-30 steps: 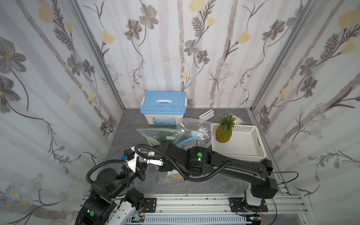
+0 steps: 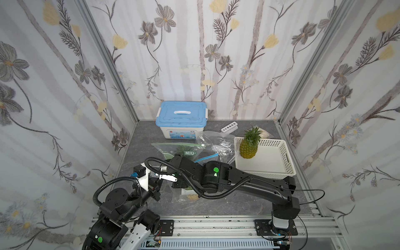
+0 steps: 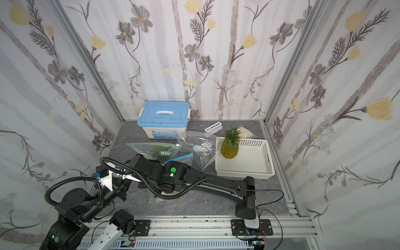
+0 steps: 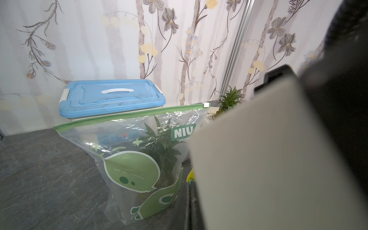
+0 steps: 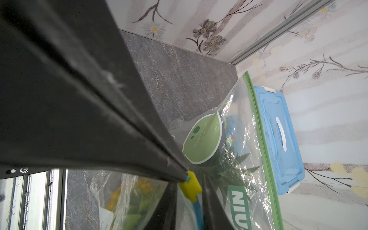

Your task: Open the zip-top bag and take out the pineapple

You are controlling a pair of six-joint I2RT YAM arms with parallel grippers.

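Note:
A green-topped zip bag point(image 4: 134, 161) marked NIU, with leaves showing inside, stands upright. In front of it, the right wrist view shows a second bag with a yellow zip slider point(image 5: 190, 186) on a blue strip and yellow fruit beneath the plastic. My open right gripper has its fingers either side of that strip, just below the slider. My left gripper point(image 2: 156, 179) is shut; its tips are mostly hidden among the arms, close to the slider. A pineapple point(image 2: 249, 148) rests in the white basket point(image 2: 270, 162).
A blue-lidded box point(image 2: 182, 114) stands at the back, with a white power strip point(image 2: 229, 127) beside it. Clear plastic point(image 2: 216, 141) lies left of the basket. The counter's far left is free; both arms crowd the front middle.
The right arm has shifted left and slightly toward the back over the last second. The left arm has moved very slightly left.

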